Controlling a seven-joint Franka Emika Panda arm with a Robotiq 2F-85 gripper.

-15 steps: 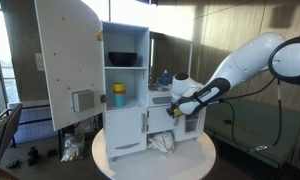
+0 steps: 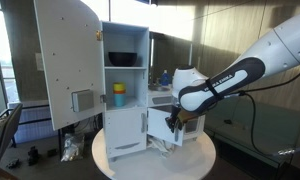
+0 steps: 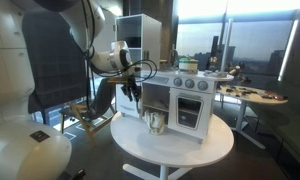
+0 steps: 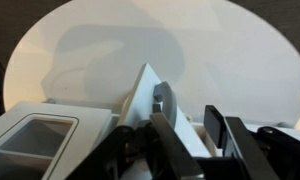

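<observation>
A small white cabinet door (image 2: 159, 123) stands ajar on the lower part of the white toy kitchen. My gripper is right at the door, its dark fingers spread apart. In the wrist view, the door's thin edge (image 4: 142, 92) and a curved pale handle (image 4: 168, 100) rise beside the fingers. Whether a finger touches the handle is unclear. From the other side, exterior view 2 shows the gripper (image 3: 133, 96) in front of the open compartment (image 3: 155, 98). A pale item (image 3: 155, 122) lies low at that opening.
The toy kitchen stands on a round white table (image 3: 180, 150). Its tall upper door (image 2: 70, 60) hangs wide open at the left. Shelves hold a dark bowl (image 2: 122, 59) and colored cups (image 2: 119, 95). The oven door (image 3: 187, 112) is closed. Bare tabletop lies in front.
The arm has come toward the camera of exterior view 1. The small cabinet door now stands out at an angle beside the gripper, further open than before.
</observation>
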